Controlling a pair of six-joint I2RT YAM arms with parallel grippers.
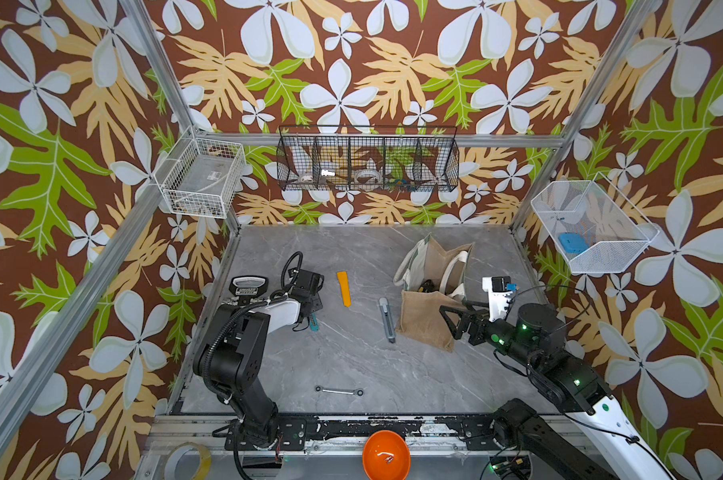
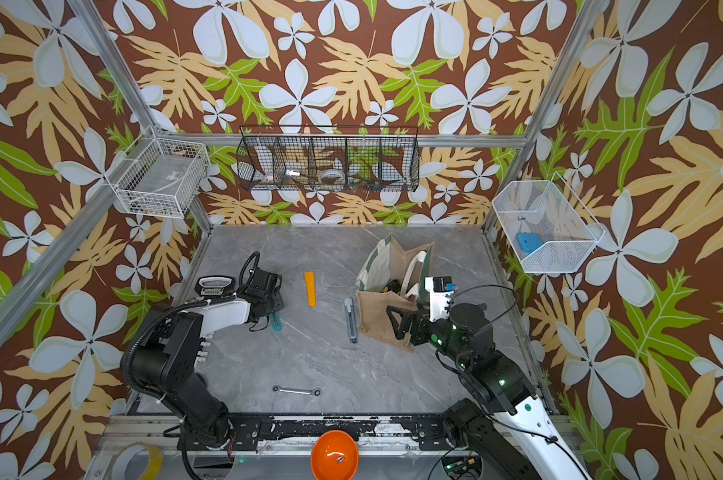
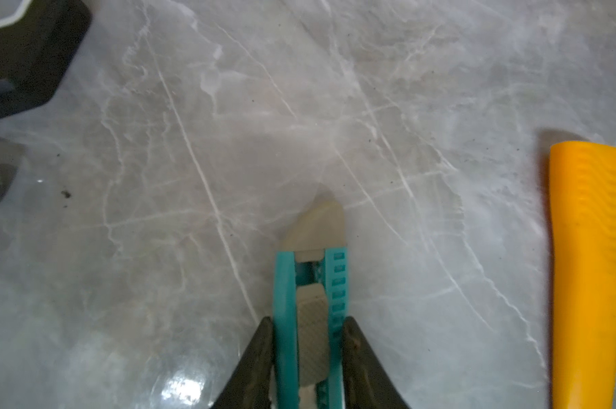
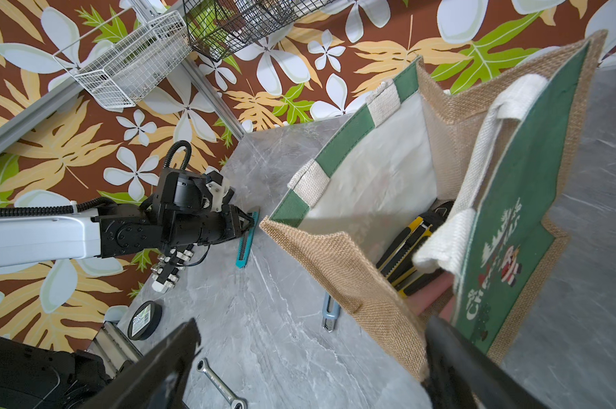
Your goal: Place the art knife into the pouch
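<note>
In the left wrist view, a teal art knife (image 3: pixel 285 293) with a beige slider and tip lies on the grey table, its tip pointing away. My left gripper is over it, a finger close along each side; whether both press on it I cannot tell. The pouch (image 4: pixel 342 272), a burlap bag with green panels and white handles, stands open on the right half of the table. Yellow-and-black tools (image 4: pixel 410 245) lie inside it. My right gripper stands open at the pouch's near right side, its fingers (image 4: pixel 185 347) wide apart.
Between the left arm and the pouch lie an orange-yellow handle (image 1: pixel 344 289) and a grey-blue cutter (image 1: pixel 387 320). A wrench (image 1: pixel 339 391) rests near the front edge. A black-framed device (image 1: pixel 248 286) sits at the left. The table's middle front is clear except for the wrench.
</note>
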